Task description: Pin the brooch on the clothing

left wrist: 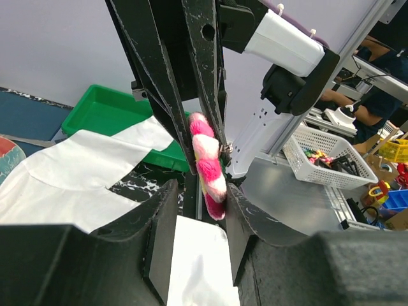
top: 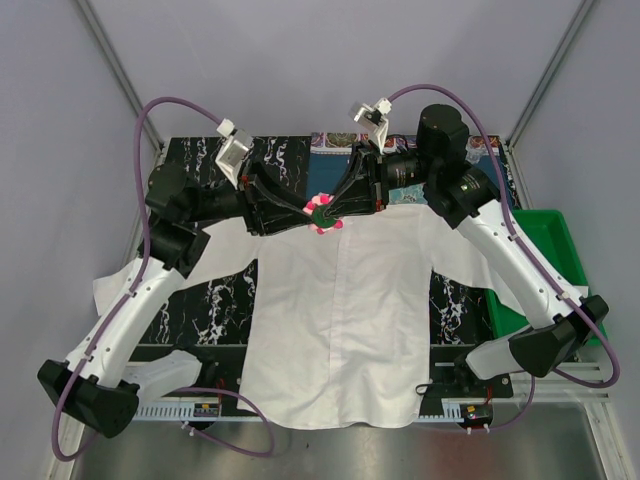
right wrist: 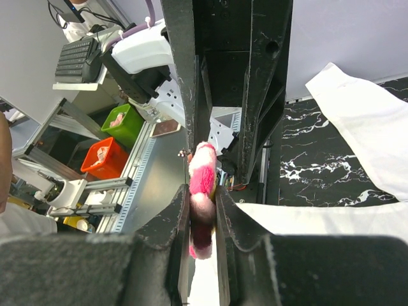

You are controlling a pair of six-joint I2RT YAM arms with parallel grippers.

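A pink-and-white fluffy brooch with a green back point(top: 323, 214) is held in the air over the white garment point(top: 300, 330). My right gripper point(top: 338, 208) is shut on it. My left gripper point(top: 298, 214) meets it from the other side, its fingers partly open around the brooch's edge. In the left wrist view the brooch point(left wrist: 209, 169) is seen edge-on between both grippers' fingers, with a small metal bit at its side. The right wrist view also shows the brooch point(right wrist: 203, 191) upright between the fingertips.
A green bin point(top: 550, 250) stands at the right edge beside a garment sleeve. A blue patterned cloth point(top: 330, 165) lies at the back. The black marble board point(top: 190, 310) shows around the garment; the arms fill the space above it.
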